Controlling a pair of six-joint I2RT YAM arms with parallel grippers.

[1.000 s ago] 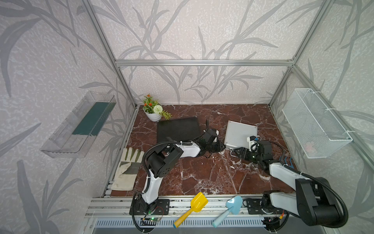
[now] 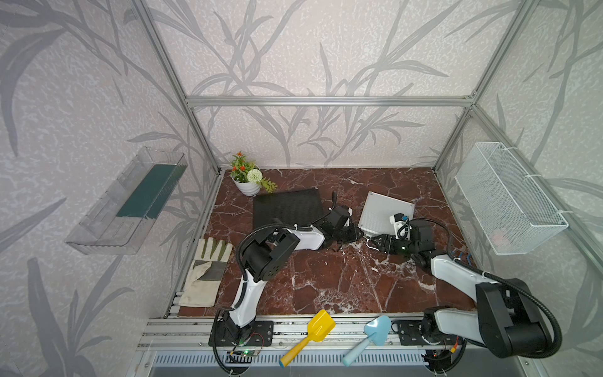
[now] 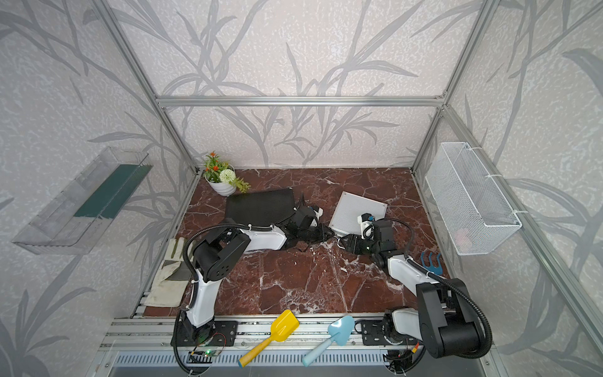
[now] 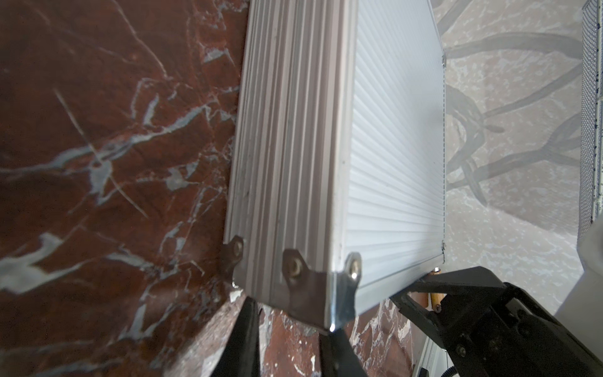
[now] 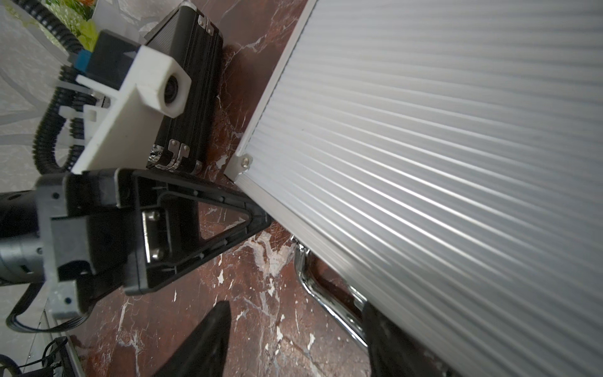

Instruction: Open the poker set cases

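The silver case lies flat at the right of the table, its ribbed lid up and chrome handle under its front edge. My left gripper sits at the case's near left corner, fingers apart, seen below the metal corner fitting. My right gripper is at the front edge beside the handle, fingers apart, nothing visibly held. The black case lies on the left half of the table, partly hidden behind my left arm.
A potted plant stands back left, a glove front left. Wire baskets hang on both side walls. A yellow shovel and blue shovel lie along the front rail. Table behind the cases is clear.
My right gripper has moved a little left and back, and the silver case has shifted slightly the same way. My left gripper has moved only slightly.
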